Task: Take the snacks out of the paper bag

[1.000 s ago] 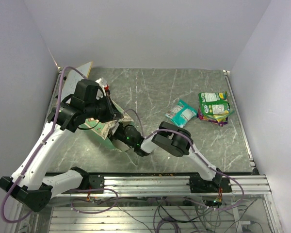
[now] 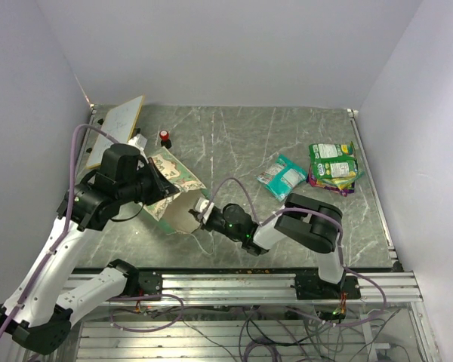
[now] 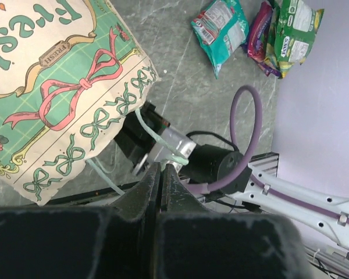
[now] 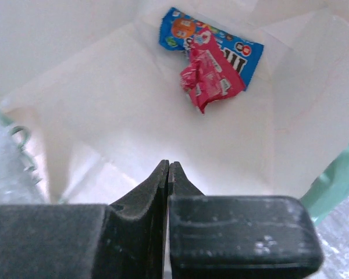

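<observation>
Inside the paper bag point(image 2: 183, 213), a red snack packet point(image 4: 212, 72) lies over a blue one point(image 4: 250, 55) at the far end, in the right wrist view. My right gripper is at the bag's mouth, its fingers pressed together with nothing between them and a clear gap to both packets. In the left wrist view, my left gripper is closed on a pale green cord handle point(image 3: 157, 136) of the bag. The bag lies on its side with its printed face point(image 3: 58, 81) up and its opening toward the right arm.
A teal packet point(image 2: 282, 177) lies on the grey table right of centre. Farther right are a green packet point(image 2: 333, 162) and a purple one point(image 2: 343, 187) partly under it. A small red-capped bottle point(image 2: 164, 137) stands behind the bag. The table's middle back is bare.
My right gripper has drawn back toward the bag's mouth. Its fingers had closed deeper inside the bag, but missed the snack packets. Both packets stay inside. The left gripper shifted slightly left, still on the handle.
</observation>
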